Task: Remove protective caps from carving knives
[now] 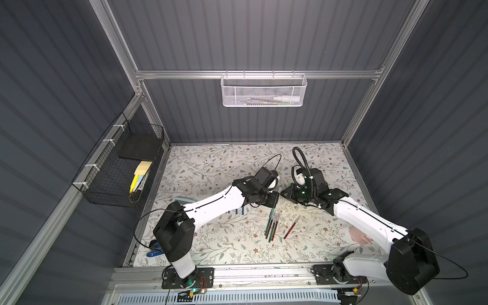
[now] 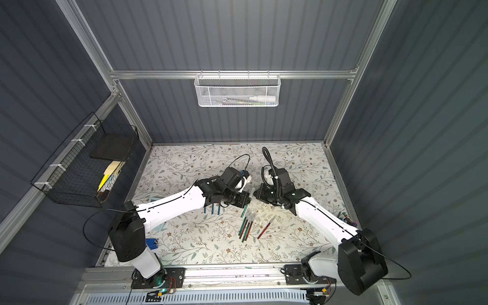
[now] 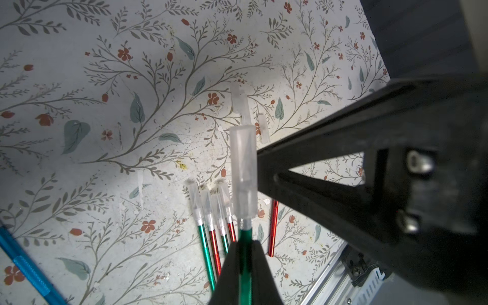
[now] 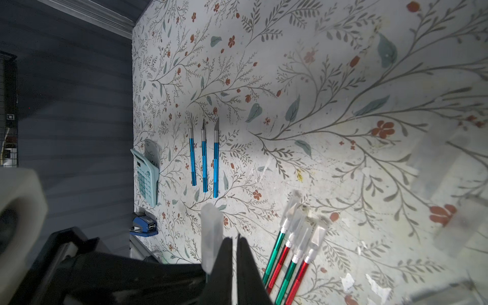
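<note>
My left gripper is shut on a green carving knife, whose clear cap sits over its blade end. One dark finger of my right gripper stands beside that cap in the left wrist view. In the right wrist view the right fingers are slightly parted with nothing seen between them, and the held cap lies left of them. Several capped green and red knives lie side by side on the table. Left of them, blue knives show bare blades.
Loose clear caps lie on the floral table at the right. A separate red knife lies right of the group. A light-blue calculator and a blue stapler are at the left.
</note>
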